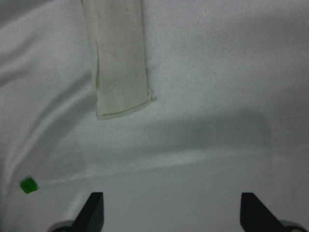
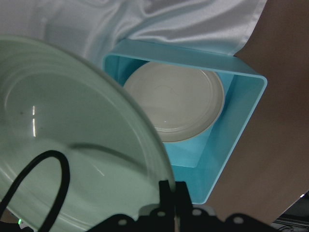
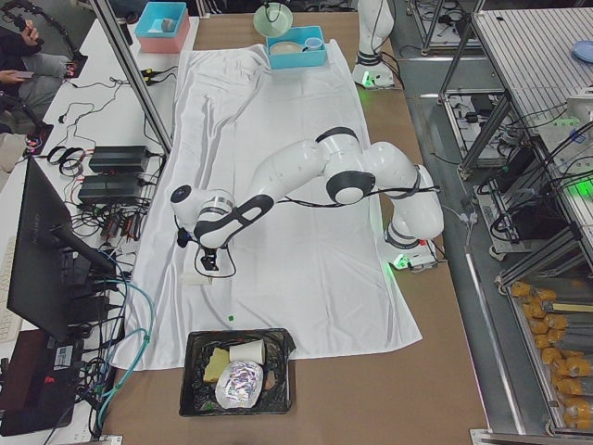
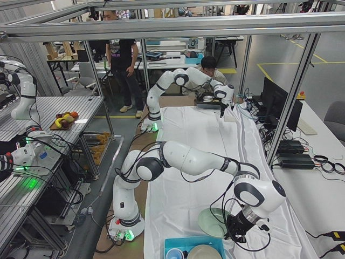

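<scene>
A pale green plate [image 2: 77, 121] is held at its rim by my right gripper, raised at the near edge of the blue bin [image 2: 231, 125] in the right wrist view. The bin holds a beige plate [image 2: 174, 99]. My left gripper stands open over the white cloth, above a flat off-white strip [image 1: 119, 58] with nothing between its fingers. A small green square [image 1: 28, 185] lies on the cloth near it.
A black tray [image 3: 199, 389] with a foil-covered item, a yellow piece and a white roll stands at the front. A monitor and cables line the left side. The cloth's middle is clear under the left arm.
</scene>
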